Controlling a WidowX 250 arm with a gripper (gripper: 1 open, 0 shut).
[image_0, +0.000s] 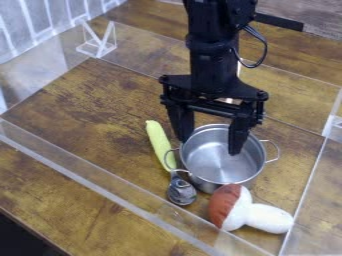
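Note:
The black gripper hangs open over a steel pot, its two fingers pointing down on either side with nothing visible between them. The pot has wire handles. Left of it lies a pale green long object, with a small shiny metal object below. A red and white toy, shaped like a mushroom, lies in front of the pot at lower right.
Clear plastic walls surround the wooden table. Something pale behind the arm is mostly hidden. The table's left part is free.

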